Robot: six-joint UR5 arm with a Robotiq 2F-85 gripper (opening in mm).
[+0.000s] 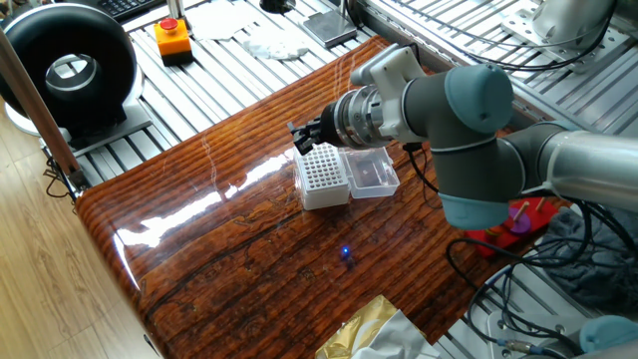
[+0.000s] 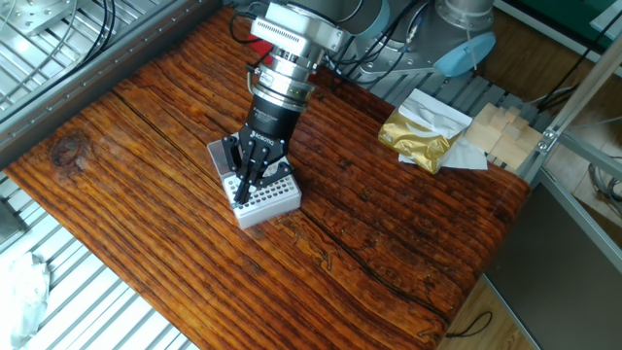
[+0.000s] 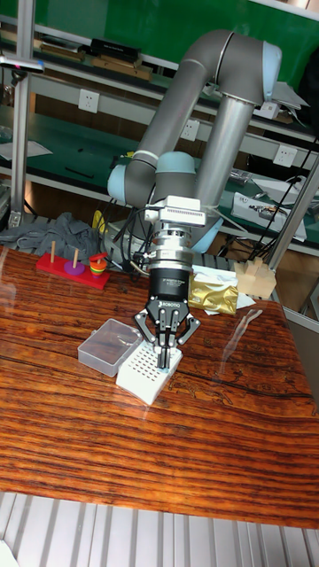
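Note:
A white rack [image 1: 323, 177] with rows of small round holes sits on the wooden table, and its clear plastic lid [image 1: 371, 173] lies open beside it. My black gripper [image 3: 168, 363] points down at the rack, its fingers drawn together near the rack's upper face. From exterior view 2 the gripper [image 2: 243, 194] covers part of the holes. Whether the fingertips touch the rack is unclear. Nothing can be made out between them, though anything thin would be too small to see.
A small blue-lit spot [image 1: 345, 251] shows on the table. Gold packaging with white tissue [image 2: 420, 139] and wooden blocks [image 2: 503, 136] lie near the robot's base. A red peg toy [image 3: 73, 270] stands at the back left. Much of the tabletop is bare.

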